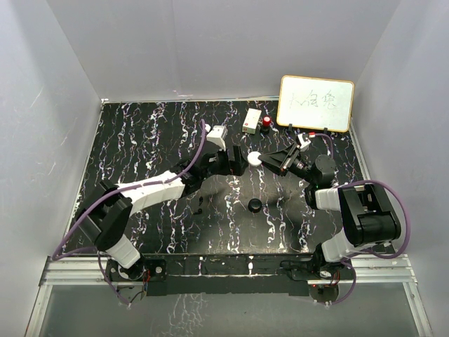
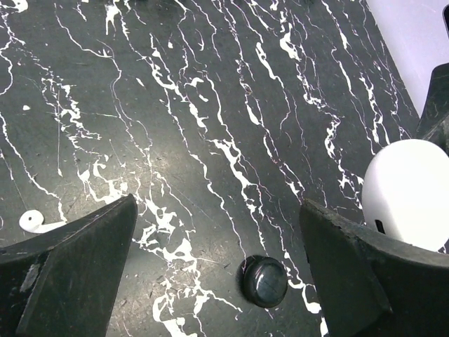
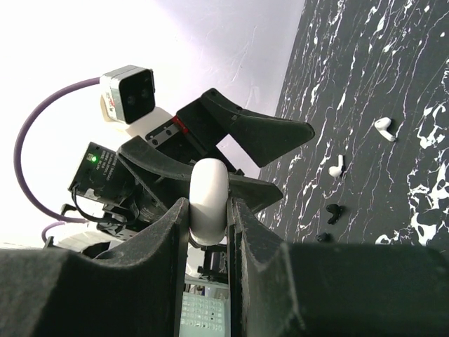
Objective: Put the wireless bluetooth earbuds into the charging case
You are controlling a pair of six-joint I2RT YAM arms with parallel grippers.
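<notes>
My right gripper (image 1: pixel 265 159) is shut on the white charging case, which shows as a rounded white body at the right of the left wrist view (image 2: pixel 405 189). Just left of it, my left gripper (image 1: pixel 237 161) stands open with nothing between its fingers. White earbuds lie loose on the dark marble table, two (image 3: pixel 337 168) in the right wrist view; a white earbud (image 2: pixel 34 220) also shows at the left of the left wrist view, partly hidden by a finger.
A round black object (image 1: pixel 255 205) lies below the grippers, with small dark pieces (image 1: pixel 199 205) to the left. A pale box (image 1: pixel 251 121), a red-topped item (image 1: pixel 266 123) and a whiteboard (image 1: pixel 314 103) stand at the back. The table's front right is mostly clear.
</notes>
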